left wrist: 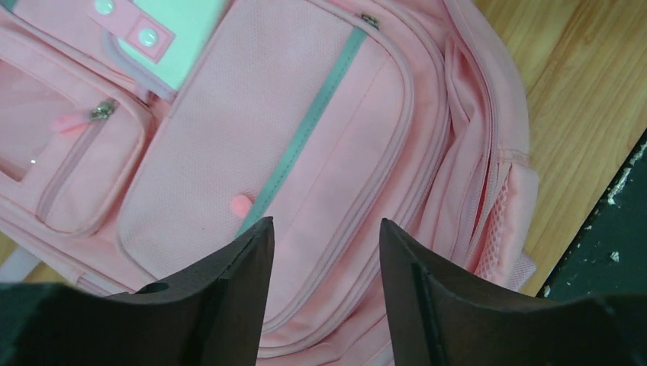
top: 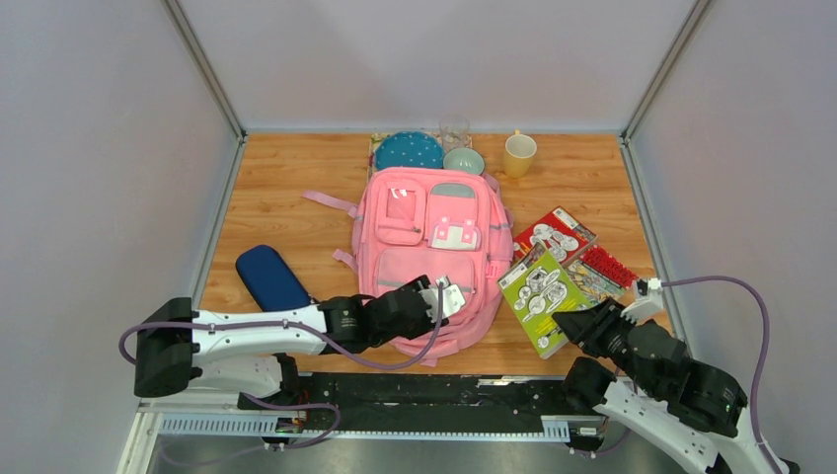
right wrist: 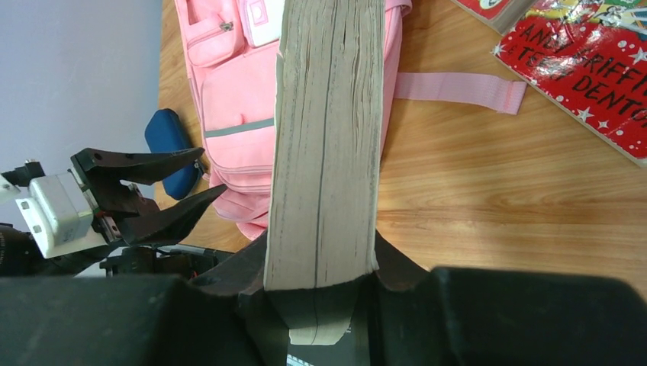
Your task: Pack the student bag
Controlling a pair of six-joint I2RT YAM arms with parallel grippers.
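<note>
A pink backpack lies mid-table, front pockets up. Above its lower part hangs my left gripper, open with only backpack fabric visible below its fingers. My right gripper is shut on a green book, held right of the backpack, its page edge filling the middle of the right wrist view. A red book and another book with red lettering lie to the right. A dark blue case lies at the left.
Behind the backpack are a blue dotted item, a green bowl, a glass and a yellow mug. Bare wood shows at the back left. A dark gap runs along the front edge.
</note>
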